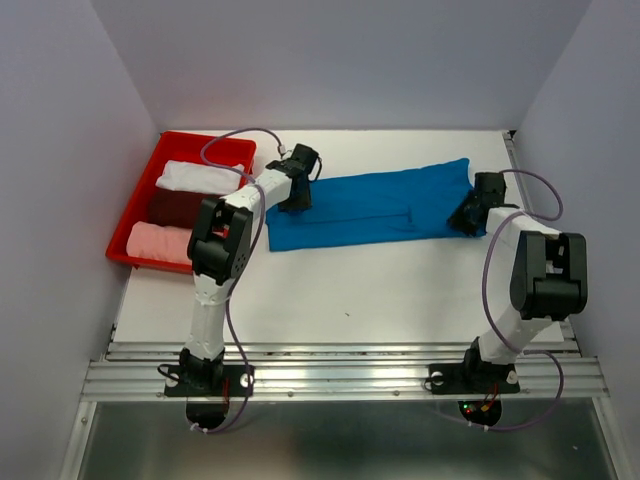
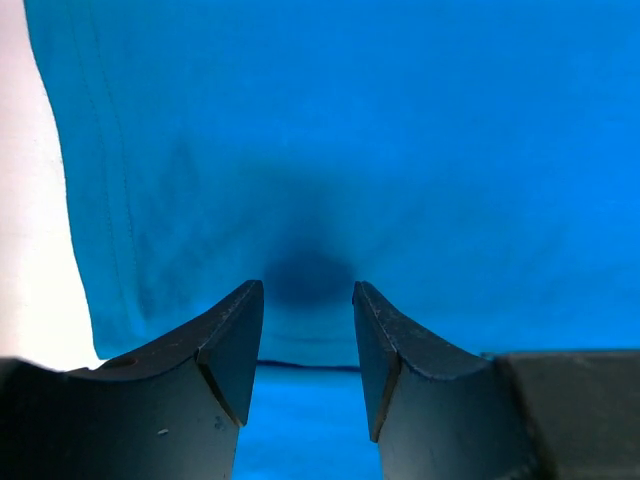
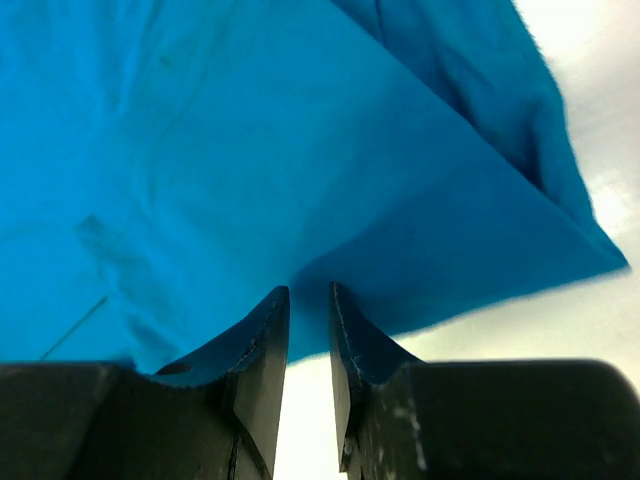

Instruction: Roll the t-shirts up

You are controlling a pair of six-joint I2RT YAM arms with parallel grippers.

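Note:
A blue t-shirt [image 1: 350, 232] lies flattened as a long folded strip across the table, its right end slanted and lightly wrinkled. Over its left end hangs my left gripper [image 1: 295, 204]; in the left wrist view the fingers [image 2: 235, 345] stand apart, open, with only the flat blue cloth beneath them. My right gripper [image 1: 460, 222] is at the lower right part of the shirt. Seen in the right wrist view, its fingers [image 3: 262, 345] are close together at the shirt's edge, shut on the blue cloth [image 3: 235, 190], though the pinch itself is hard to see.
A red bin [image 1: 125, 215] at the left holds a white roll [image 1: 200, 177], a dark brown roll [image 1: 172, 208] and a pink roll [image 1: 158, 243]. Bare white table [image 1: 370, 295] lies in front of the shirt. Walls stand close on both sides.

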